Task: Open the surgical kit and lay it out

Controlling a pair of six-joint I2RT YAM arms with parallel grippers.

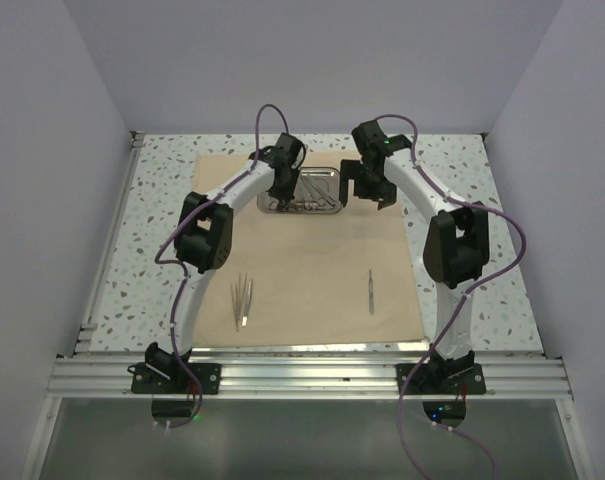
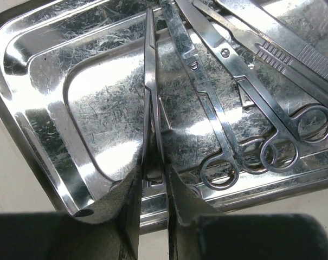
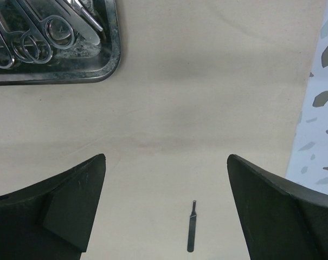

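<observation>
Across the steel tray lie several ringed instruments. The leftmost clamp runs down to my left gripper, whose fingers stand slightly apart, one on each side of its shanks; its rings are mostly hidden behind them. Right of it rest a second clamp and a third ringed instrument. Tweezers lie at the tray's upper right. My right gripper is wide open and empty above the beige cloth, just right of the tray. A slim scalpel-like handle lies on that cloth.
Several slender instruments lie side by side on the cloth's front left. Bare cloth fills the middle. The speckled table shows around the cloth.
</observation>
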